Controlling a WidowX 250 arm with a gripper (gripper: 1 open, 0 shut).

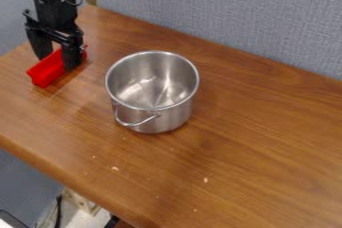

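Observation:
My black gripper (pixel 54 50) is at the upper left, low over a red block (pixel 48 70) on the wooden table. Its open fingers reach down around the block, partly hiding it; whether they touch it is unclear. A large steel pot (pixel 152 89) with a wire handle stands to the right of the block, near the middle.
The wooden table (pixel 254 152) is bare across the right and front. Its left edge runs close to the red block and gripper. A grey padded wall (pixel 241 12) rises behind the table.

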